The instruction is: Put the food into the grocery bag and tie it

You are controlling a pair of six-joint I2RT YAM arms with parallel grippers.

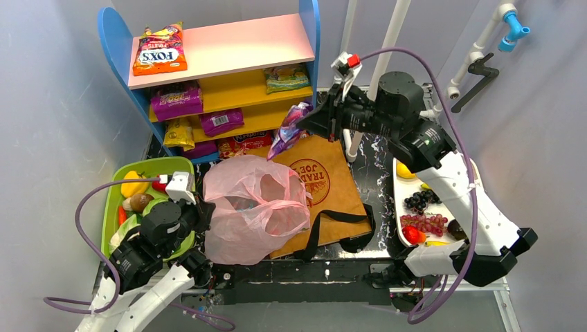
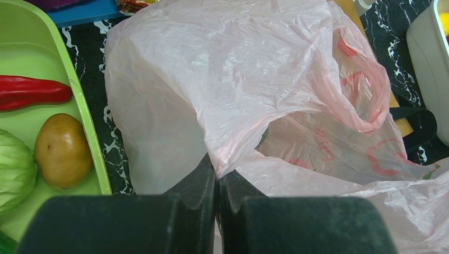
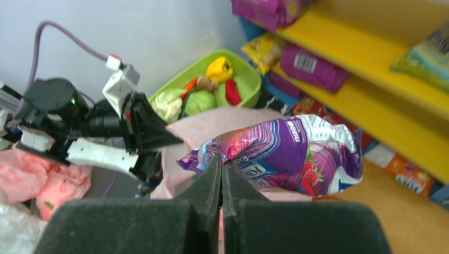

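A pinkish plastic grocery bag (image 1: pixel 235 197) stands with its mouth partly open at the middle of the counter. My left gripper is shut on a gathered fold of the bag's edge (image 2: pixel 233 151), on its left side. Inside the opening some green shows, but most of the contents are hidden. In the right wrist view, a purple Fox's candy packet (image 3: pixel 296 153) hangs from my right gripper, whose tips are shut on one end of it. From above, the packet (image 1: pixel 289 128) is in the air just beyond the bag, to its upper right.
At the back stands a shelf (image 1: pixel 228 45) with several snack packets, an orange Fox's bag (image 1: pixel 160 50) on top. A green vegetable bin (image 1: pixel 163 164) lies left, a white fruit bin (image 1: pixel 400 228) right. A flat brown tote (image 1: pixel 339 166) is partly under the bag.
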